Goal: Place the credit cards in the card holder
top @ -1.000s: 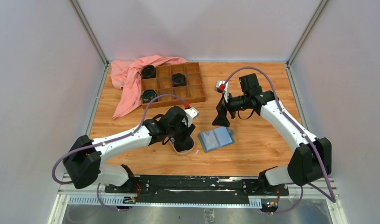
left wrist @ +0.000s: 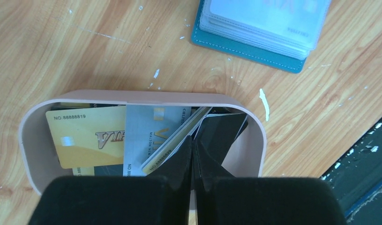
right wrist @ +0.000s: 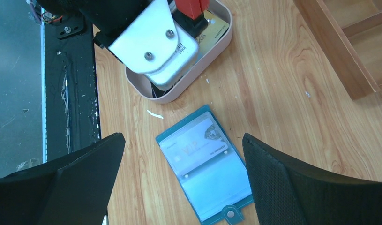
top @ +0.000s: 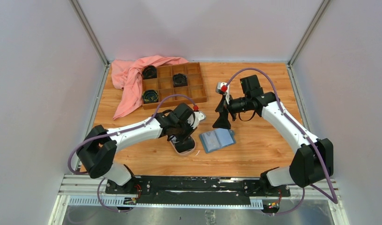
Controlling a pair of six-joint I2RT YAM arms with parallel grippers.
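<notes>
An oval pinkish bin (left wrist: pixel 156 97) fills the lower part of the left wrist view. Inside it lie a gold card (left wrist: pixel 86 133), a light blue card (left wrist: pixel 146 138), tilted pale cards and black cards (left wrist: pixel 221 133). My left gripper is over the bin, its fingertips against or just above the black cards. It is shut, and nothing shows between its fingers. The blue card holder (right wrist: pixel 203 180) lies open on the table, a pale card visible in a clear sleeve. My right gripper is open above the holder, empty.
A wooden compartment tray (top: pixel 196 93) holds several dark round objects at the back. Beside it is a crumpled pink cloth (top: pixel 128 89). Bare wood lies to the right of the holder. The dark table edge (top: pixel 198 180) runs along the front.
Over the last second my left arm swung right while staying at the bin. The right arm and card holder have hardly moved.
</notes>
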